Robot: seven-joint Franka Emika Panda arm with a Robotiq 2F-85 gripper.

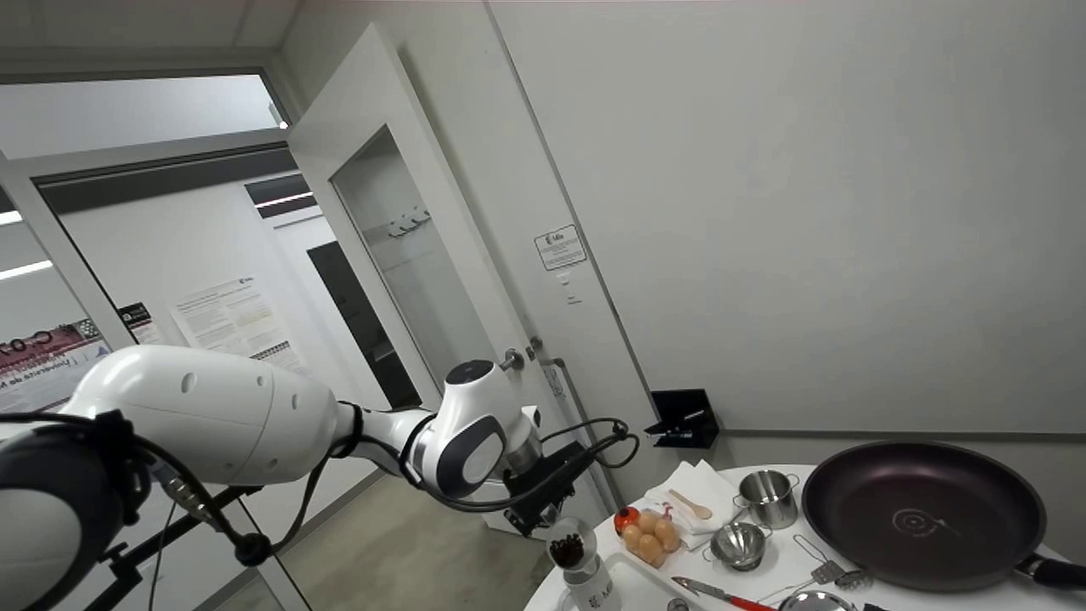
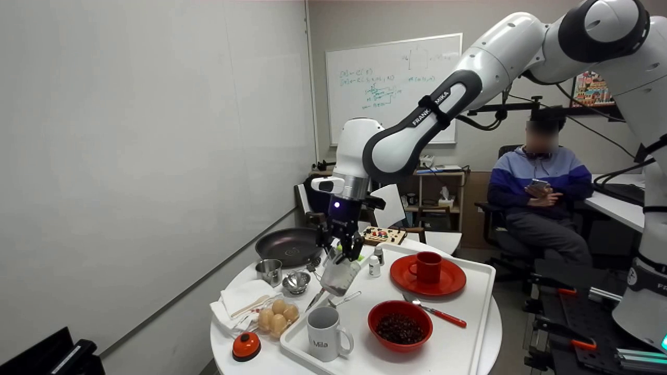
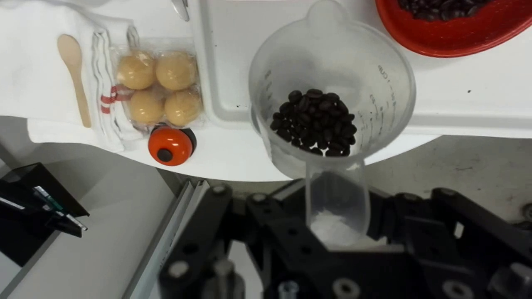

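Observation:
A clear measuring cup [image 3: 389, 89] with dark beans [image 3: 319, 122] in its bottom hangs from my gripper, which is shut on its handle [image 3: 336, 187]. In exterior view 1, the cup [image 1: 572, 545] appears just over a grey mug [image 1: 593, 591], overlapping its top; I cannot tell whether they touch. In exterior view 2, the gripper [image 2: 342, 247] holds the cup [image 2: 341, 275] tilted, and the Mila mug [image 2: 323, 337] stands on the tray's near left corner. Part of the mug [image 3: 285, 162] shows behind the cup in the wrist view.
A red bowl of beans [image 2: 425, 334], a red plate [image 2: 450, 284] with a red cup [image 2: 428, 267], and cutlery [image 2: 447, 315] occupy the white tray [image 2: 466, 337]. Bagged eggs [image 3: 177, 69], an orange-red timer [image 3: 169, 147] and a cloth [image 3: 45, 64] lie beside it. A pan [image 1: 916, 509] stands farther off.

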